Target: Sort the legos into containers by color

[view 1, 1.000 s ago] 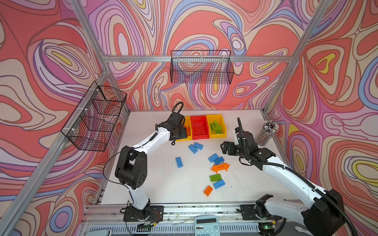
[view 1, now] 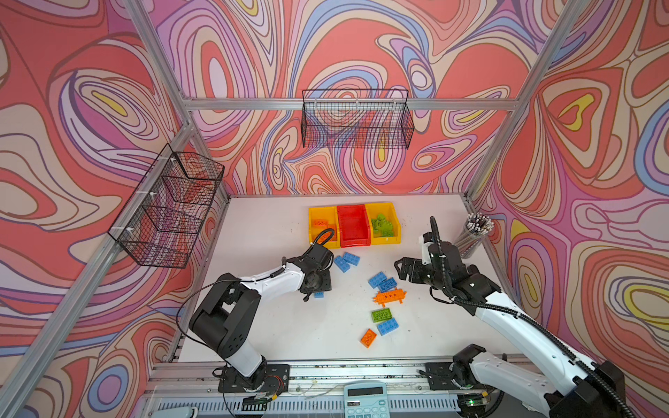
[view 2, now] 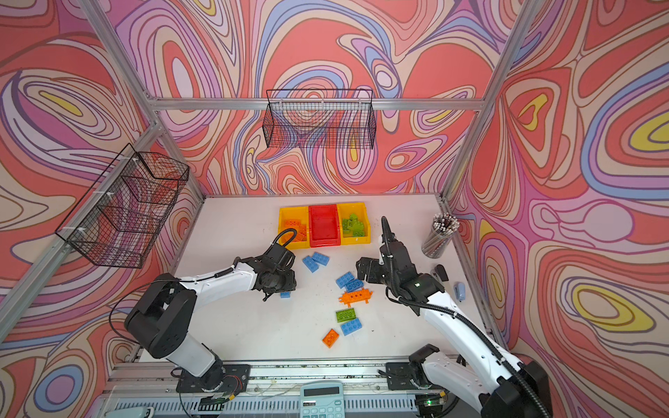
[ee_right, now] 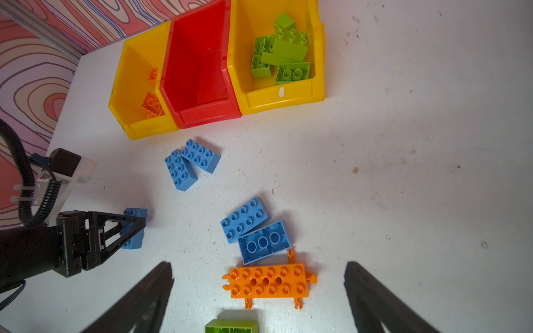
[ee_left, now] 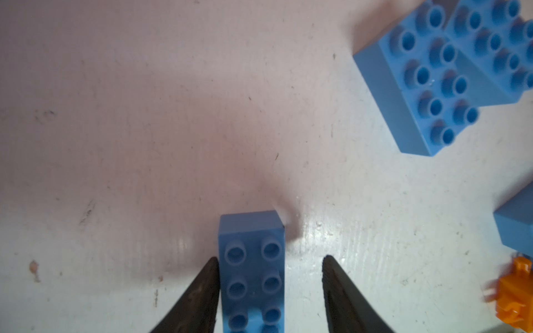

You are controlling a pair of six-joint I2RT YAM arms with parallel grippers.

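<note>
My left gripper hangs over a lone blue brick, its fingers part open. The brick lies between the fingers, close against the left finger, with a gap on the right side. Over the table's right half, my right gripper stands open and empty above an orange plate-like piece. Two blue bricks lie near the bins, and two more sit beside the orange piece. Nearer the front are a green brick, a blue brick and a small orange brick.
Three joined bins stand at the back: a yellow bin with orange bricks, an empty red bin, and a yellow bin with green bricks. A cup of sticks stands at the right. The table's right side is largely bare.
My left arm has come from over the left yellow bin toward the front, down to the lone blue brick. The right gripper has shifted slightly; the bricks lie where they were.
</note>
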